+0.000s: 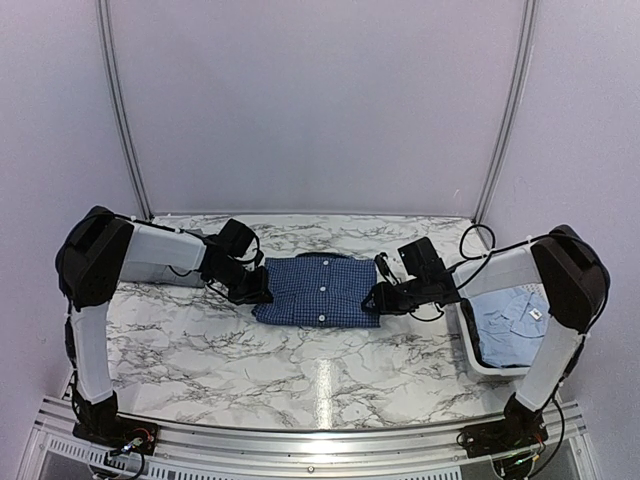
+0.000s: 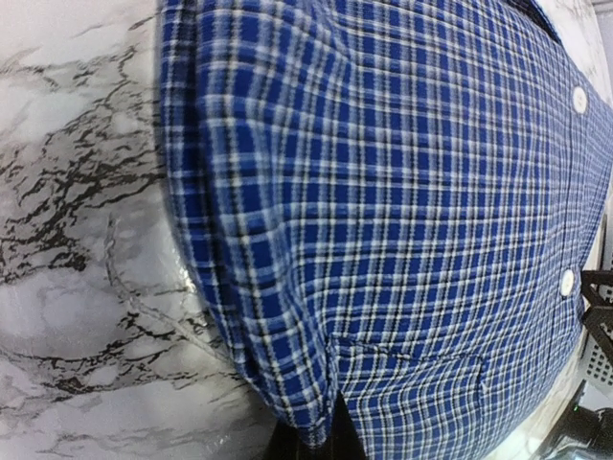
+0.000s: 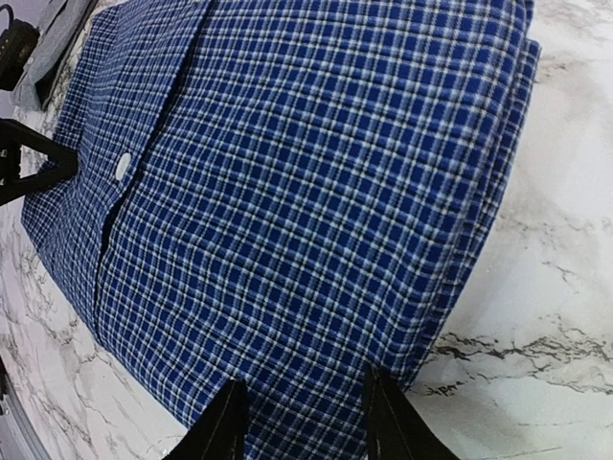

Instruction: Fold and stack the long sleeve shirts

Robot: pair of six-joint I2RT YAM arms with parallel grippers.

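Observation:
A blue checked shirt (image 1: 322, 292), folded into a rectangle with its white buttons up, lies flat at the middle of the table. My left gripper (image 1: 264, 292) is at its left edge. In the left wrist view, a pinched fold of the shirt (image 2: 421, 220) runs down into the shut left gripper. At the opposite edge is my right gripper (image 1: 374, 299). Its fingers stand apart over the cloth in the right wrist view, one finger (image 3: 222, 422) on the shirt's near part and the other close to its side edge.
A white bin (image 1: 466, 350) with light blue clothing (image 1: 510, 325) inside stands at the right, partly under the right arm. Something grey (image 1: 160, 273) lies behind the left forearm. The marble table's front is clear.

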